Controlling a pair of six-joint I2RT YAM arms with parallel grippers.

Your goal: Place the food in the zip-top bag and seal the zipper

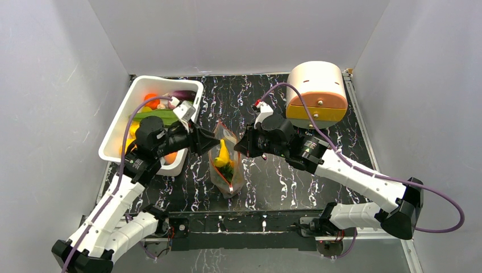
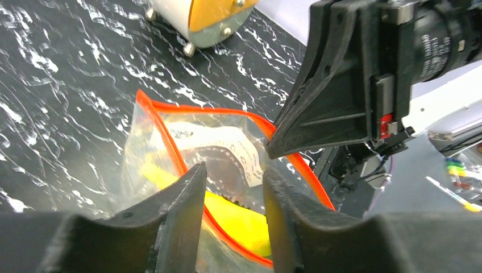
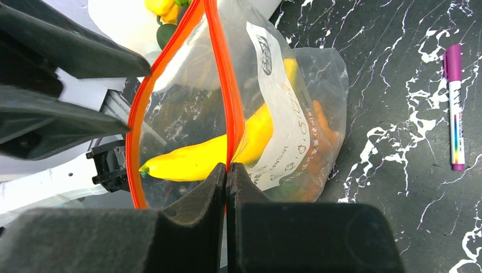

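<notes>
The clear zip top bag (image 1: pixel 234 189) with its orange-red rim stands with its mouth spread. Inside lies a yellow pepper-like vegetable (image 3: pixel 187 162), with orange and green food (image 1: pixel 226 170) lower down. My right gripper is shut on the near rim of the bag, whose orange strip runs down into its fingertips. On the opposite side, my left gripper (image 1: pixel 211 140) is part open, its fingers apart with nothing held between them. In the right wrist view its fingertips appear close to the far rim; whether they touch it I cannot tell.
A white bin (image 1: pixel 108 139) of vegetables stands at the left, partly under my left arm. At the back right is a rounded box with a yellow drawer (image 1: pixel 315 118). A purple-capped marker (image 3: pixel 456 114) lies on the dark marbled table near the bag.
</notes>
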